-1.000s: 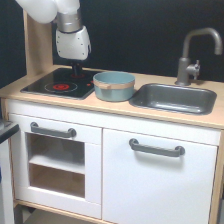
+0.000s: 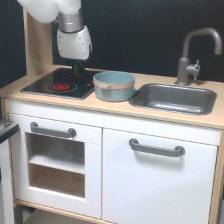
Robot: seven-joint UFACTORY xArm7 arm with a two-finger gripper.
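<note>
A white robot arm hangs over the back left of a toy kitchen, its dark gripper (image 2: 77,70) low above the back of the black stovetop (image 2: 48,86); whether it is open or shut is hard to see. A teal pot (image 2: 114,88) stands on the wooden counter right of the stovetop, just right of and in front of the gripper.
A steel sink (image 2: 173,98) with a grey faucet (image 2: 185,69) fills the right of the counter. White cabinets (image 2: 152,180) with grey handles sit below, the left one with an open window. A wooden side post rises at the back left.
</note>
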